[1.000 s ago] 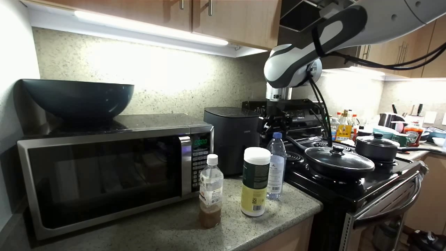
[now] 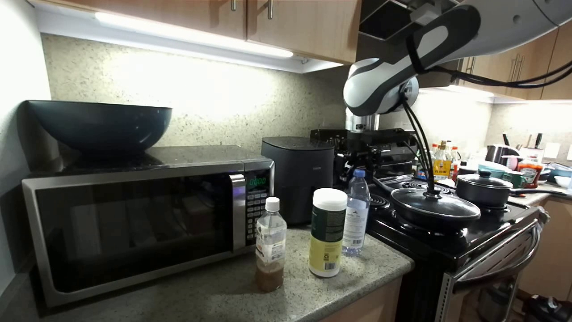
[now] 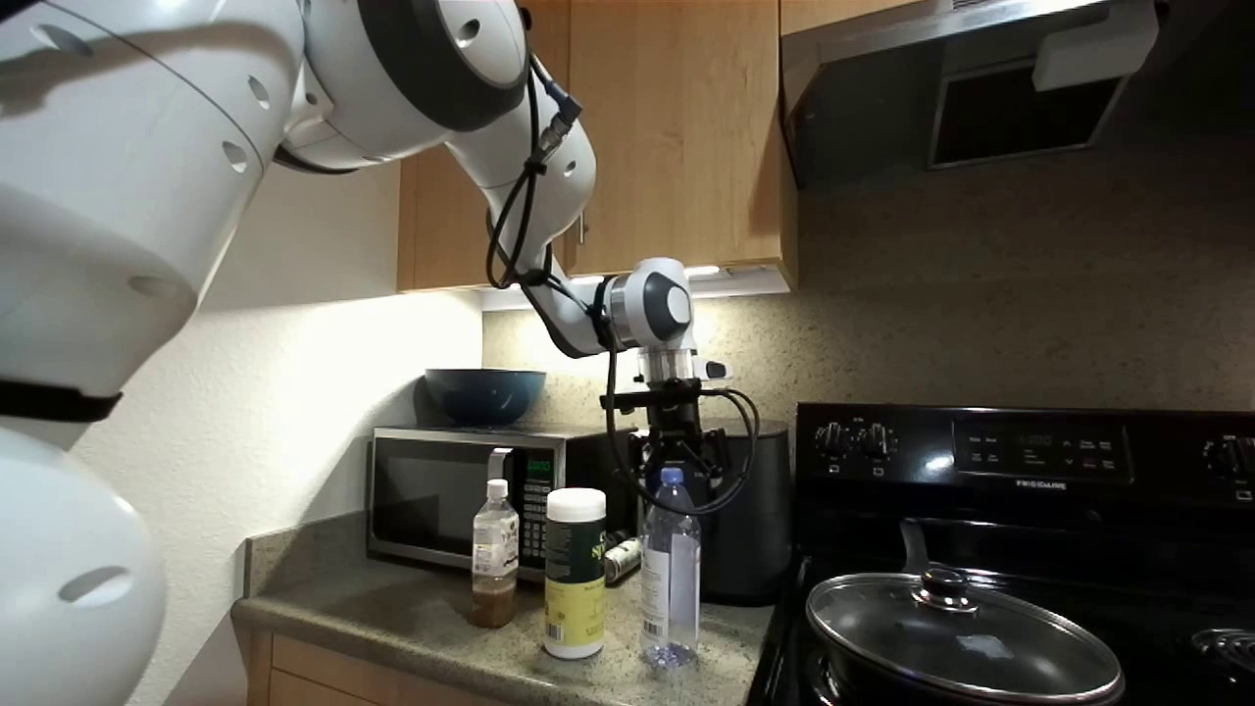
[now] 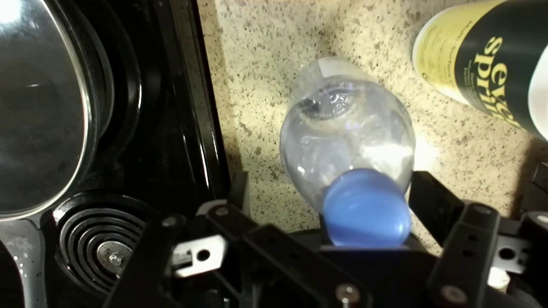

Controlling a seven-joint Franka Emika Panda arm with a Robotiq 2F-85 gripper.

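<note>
A clear plastic water bottle (image 2: 356, 217) with a blue cap (image 4: 367, 208) stands on the counter beside the stove. My gripper points down at its top. In the wrist view the fingers are spread apart, with the cap between them and closer to the right-hand finger (image 4: 435, 205). The fingers are not closed on the bottle. From exterior view 2, the gripper (image 3: 682, 461) appears just behind the bottle's cap, partly lost against the dark air fryer (image 3: 759, 518).
A green and yellow canister (image 2: 327, 233) stands close by the water bottle, and a bottle with brown liquid (image 2: 270, 247) farther left. The microwave (image 2: 145, 225) backs the counter. A lidded pan (image 2: 435, 208) sits on the stove; a can (image 3: 624, 559) lies behind the canister.
In exterior view 1, the arm and gripper have shifted slightly right. The water bottle has also moved a little right, and its cap now stands farther from the canister.
</note>
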